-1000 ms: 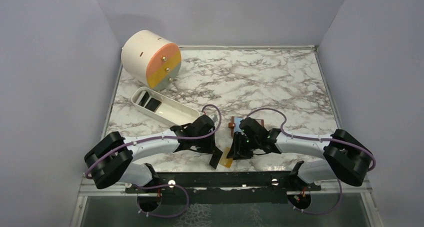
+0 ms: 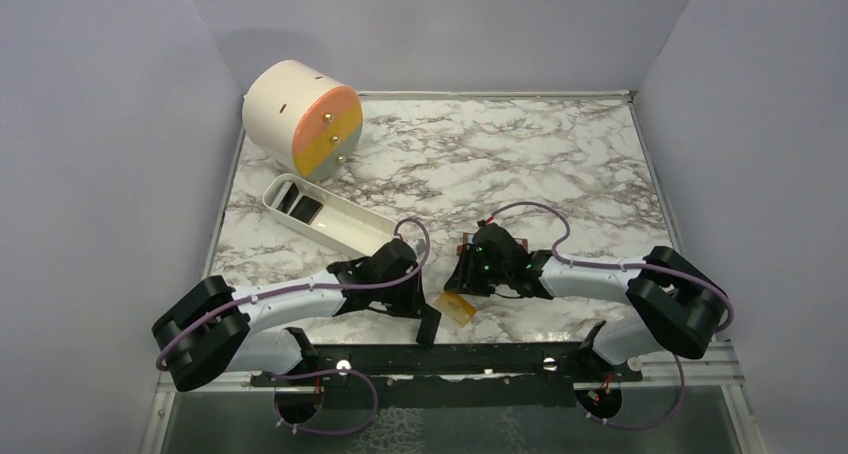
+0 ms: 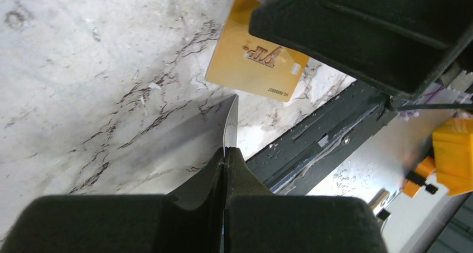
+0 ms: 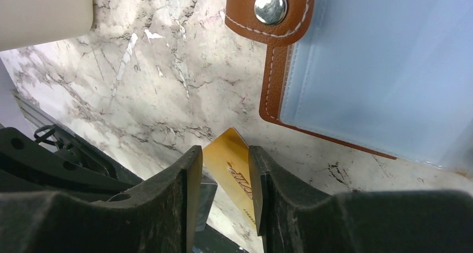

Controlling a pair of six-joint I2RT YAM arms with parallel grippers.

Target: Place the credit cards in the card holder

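A dark card [image 2: 428, 326] extends from my left gripper [image 2: 417, 308], which is shut on it; in the left wrist view this thin card [image 3: 231, 122] shows edge-on at the fingertips. The gold card [image 3: 257, 55] is beside it, over the marble surface. My right gripper stands part open, with the gold card [image 4: 231, 164] seen between its fingers, close to the right one; whether they touch cannot be told. The brown card holder [image 4: 273, 80] with clear sleeves lies beyond the right gripper, mostly hidden by that arm in the top view.
A long white tray [image 2: 355, 222] holding dark items at its far left end stands behind the left arm. A striped drum-shaped box [image 2: 300, 119] is at the back left. The marble table at the back right is free. The two grippers are close together.
Both arms have shifted slightly left. The gold card has turned, its near end now pointing right, and the dark card has swung a little and sits nearer the front edge.
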